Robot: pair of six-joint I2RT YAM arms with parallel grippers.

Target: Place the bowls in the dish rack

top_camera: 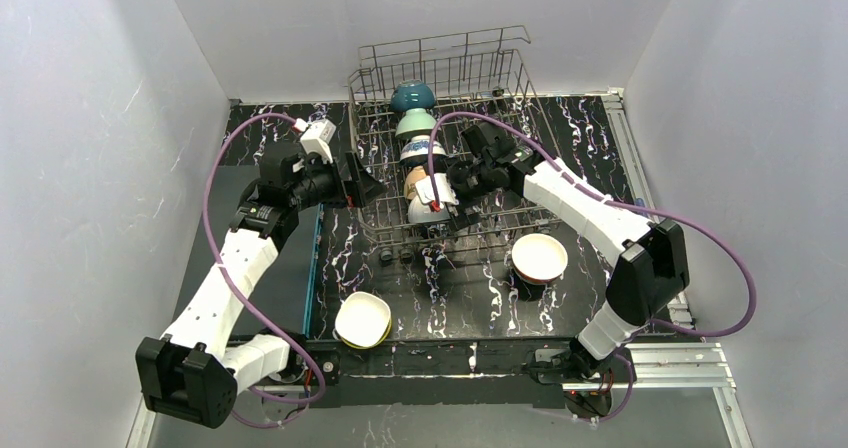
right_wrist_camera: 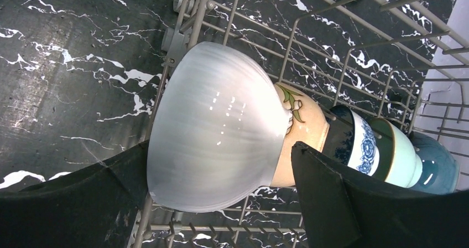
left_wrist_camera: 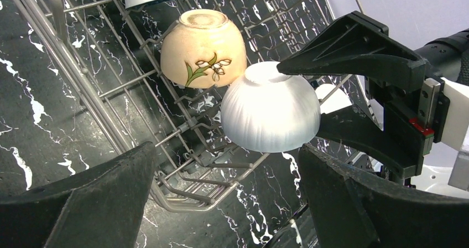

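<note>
A white bowl (left_wrist_camera: pixel 271 112) leans on its side at the front end of the row in the wire dish rack (top_camera: pixel 480 230). Behind it stand a tan bowl with a painted flower (left_wrist_camera: pixel 203 51), a blue-and-white bowl (right_wrist_camera: pixel 362 145), a light green bowl (top_camera: pixel 416 123) and a dark blue bowl (top_camera: pixel 412 96). My right gripper is open, its fingers on either side of the white bowl; whether they touch it I cannot tell. At the rack's left side, my left gripper (top_camera: pixel 372 180) stands open and empty.
On the counter in front of the rack sit a stack of square dishes (top_camera: pixel 363 319) at left and a round bowl stack (top_camera: pixel 539 257) at right. A dark grey panel (top_camera: pixel 262 286) lies beneath the left arm. The rack's right half looks largely empty.
</note>
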